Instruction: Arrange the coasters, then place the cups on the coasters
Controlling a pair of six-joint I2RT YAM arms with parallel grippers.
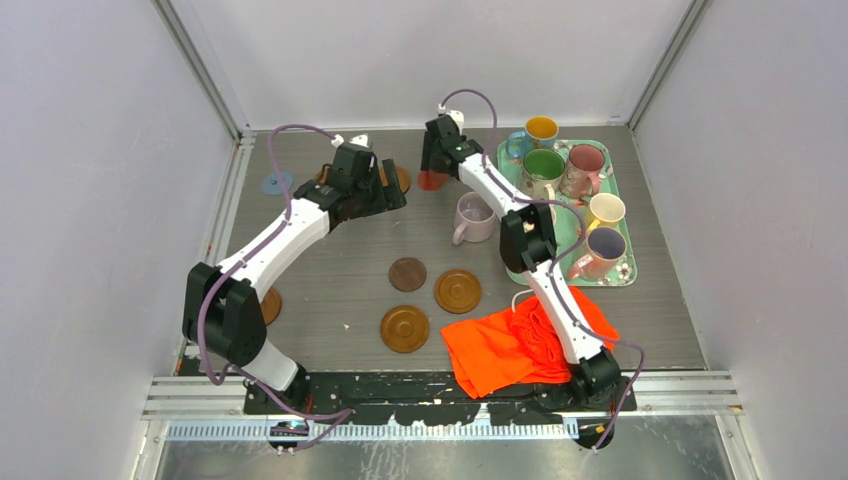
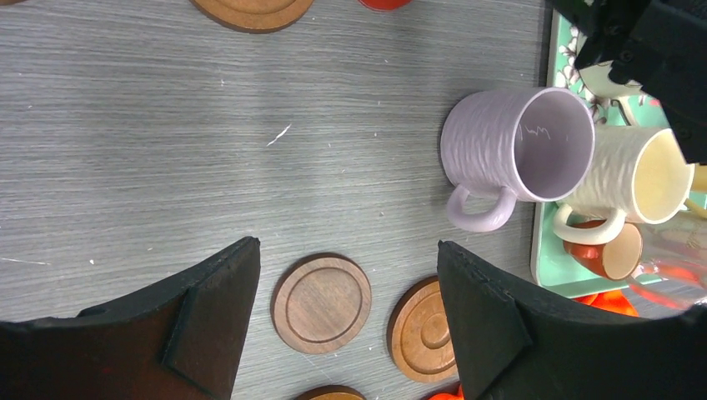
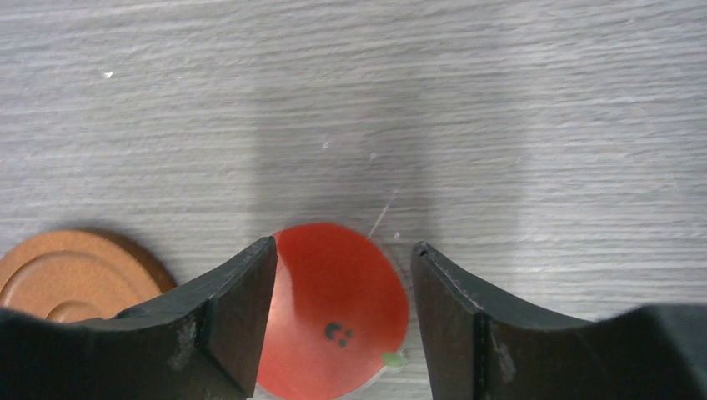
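Note:
A lilac cup [image 1: 475, 218] [image 2: 517, 146] stands on the table, its handle toward the front. My right gripper [image 1: 432, 165] hangs open over a red round coaster [image 1: 433, 183] [image 3: 329, 317], nothing held between its fingers. My left gripper [image 1: 390, 185] is open above the table, left of the cup. In the left wrist view a small brown coaster [image 2: 321, 302] shows between the left fingers, lower down on the table, with a wooden coaster [image 2: 421, 329] beside it.
A green tray [image 1: 620, 260] with several mugs fills the right side. An orange cloth [image 1: 500, 350] lies at the front right. Further coasters lie at the back, the left and the front middle. The centre-left of the table is clear.

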